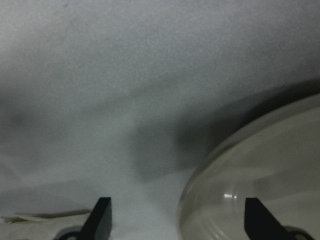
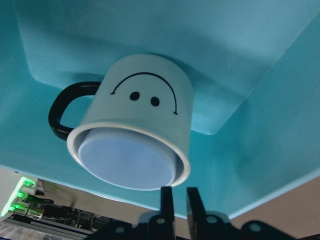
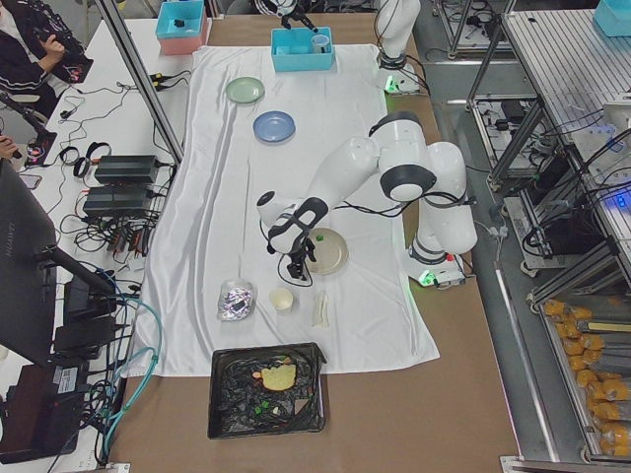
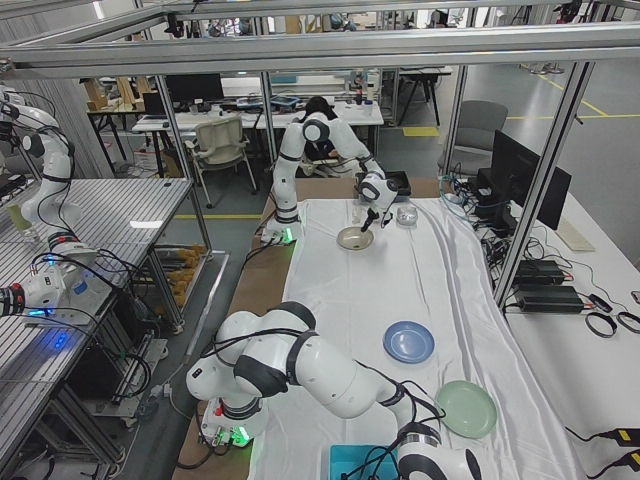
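Note:
My left gripper [image 3: 301,264] is low at the near side of the beige plate [image 3: 330,254], its fingers apart over the cloth and plate rim in the left wrist view, with nothing between them. A small cream cup [image 3: 281,299] and a pale strip [image 3: 320,308] lie nearby. My right gripper is at the blue bin [image 3: 303,57], fingertips close together with a narrow gap, just short of a smiley mug [image 2: 135,90] with a black handle and a light blue piece [image 2: 125,155] in its mouth.
A foil packet [image 3: 235,299] lies left of the cup. A black tray [image 3: 227,414] with food scraps is at the near edge. Blue [image 3: 274,126] and green [image 3: 245,89] plates sit mid-cloth, with free cloth around them.

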